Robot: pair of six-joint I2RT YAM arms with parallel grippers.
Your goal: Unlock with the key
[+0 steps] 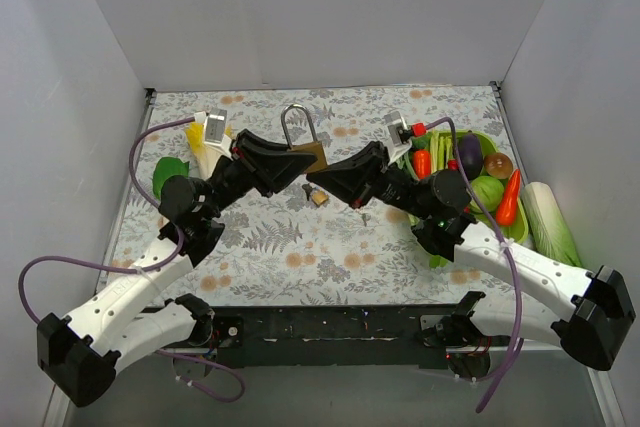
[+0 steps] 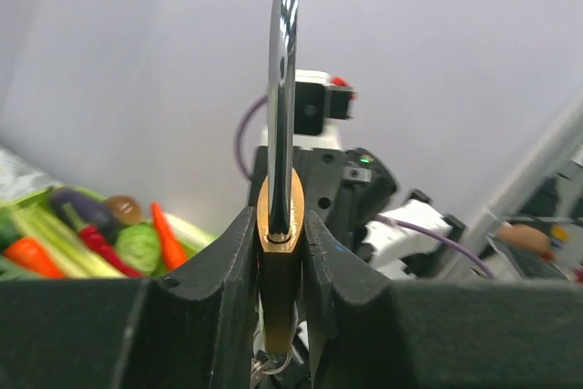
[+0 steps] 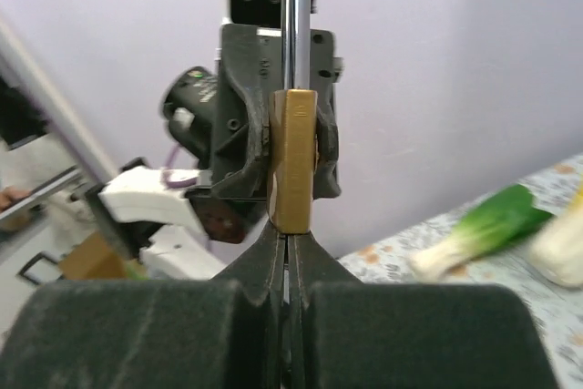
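A brass padlock [image 1: 316, 153] with a tall silver shackle [image 1: 298, 109] is held up over the table. My left gripper [image 1: 306, 155] is shut on its body; in the left wrist view, the lock [image 2: 279, 266] stands upright between the fingers. Opposite, my right gripper [image 1: 316, 177] is shut, its tips by the padlock's lower end. In the right wrist view, the closed fingers [image 3: 260, 266] lie right under the lock's narrow side [image 3: 294, 161]. No key shows clearly there. A small brass-coloured thing [image 1: 319, 198] appears below the grippers. Whether the shackle is released, I cannot tell.
At the right stands a green basket [image 1: 518, 230] of vegetables, with a long cabbage [image 1: 551, 222] beside it. Leafy greens [image 1: 168, 175] lie at the left. The floral table [image 1: 290, 247] is mostly clear in front.
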